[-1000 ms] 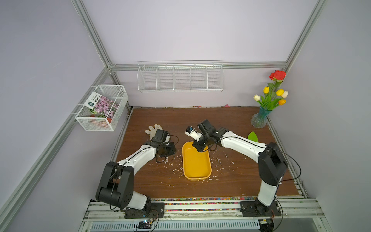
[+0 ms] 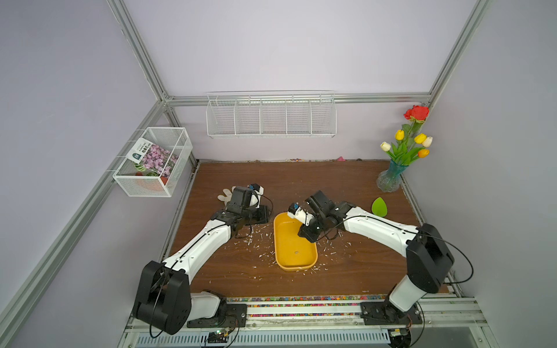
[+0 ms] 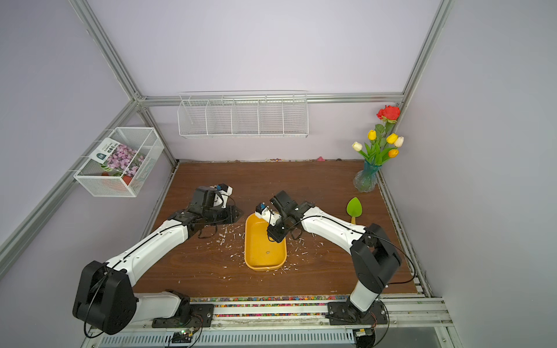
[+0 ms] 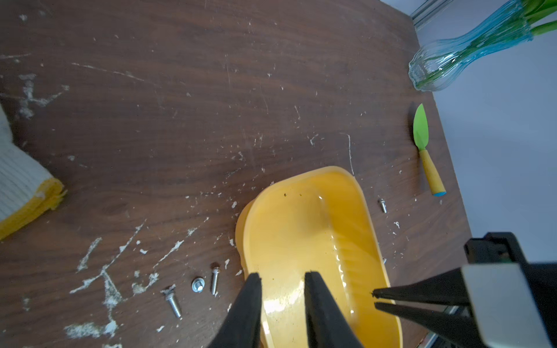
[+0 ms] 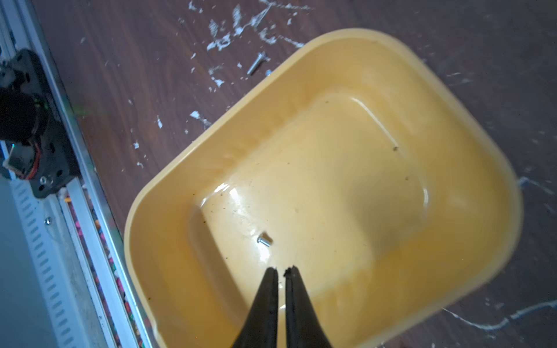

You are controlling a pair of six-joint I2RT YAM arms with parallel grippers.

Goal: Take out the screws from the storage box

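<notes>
The yellow storage box (image 5: 325,179) stands on the brown table, with one small silver screw (image 5: 264,239) lying on its floor. Above it is my right gripper, its fingertips slightly apart and the screw just beyond them; no screw shows between them. The left wrist view also catches this right gripper over the box's right side. My left gripper is open and empty, its fingers toward the box's left rim. Left of the box lie two screws, one screw (image 4: 172,301) and another screw (image 4: 214,280), with a round metal piece (image 4: 197,284) between.
Right of the box lie a further screw (image 4: 382,205) and a green trowel (image 4: 420,126). A glass vase of flowers (image 2: 390,178) stands at the back right, a pale glove (image 2: 225,196) behind my left arm. Much of the table's back is clear.
My right arm has moved slightly right over the box. My left arm has risen and moved slightly right over the last second.
</notes>
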